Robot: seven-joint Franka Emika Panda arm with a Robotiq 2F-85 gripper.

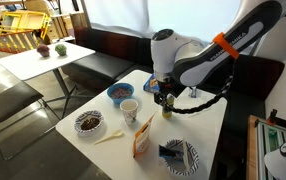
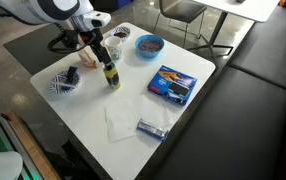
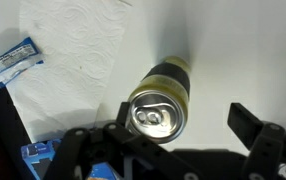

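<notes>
A yellow-and-black drink can (image 2: 114, 79) stands upright on the white table (image 2: 88, 118). In the wrist view I look down on the silver lid of the can (image 3: 157, 118), which lies between my two spread fingers. My gripper is open and holds nothing. From the side, the gripper (image 1: 167, 97) is close over the top of the can (image 1: 167, 112). Whether a finger touches the can, I cannot tell.
Near the can are a paper towel (image 2: 129, 120), a blue box (image 2: 173, 85), a silver packet (image 2: 153, 130), a white cup (image 1: 129, 109) and a blue bowl (image 1: 120, 92). An orange-and-white bag (image 1: 142, 138) and a patterned bowl (image 1: 178, 157) stand towards the front.
</notes>
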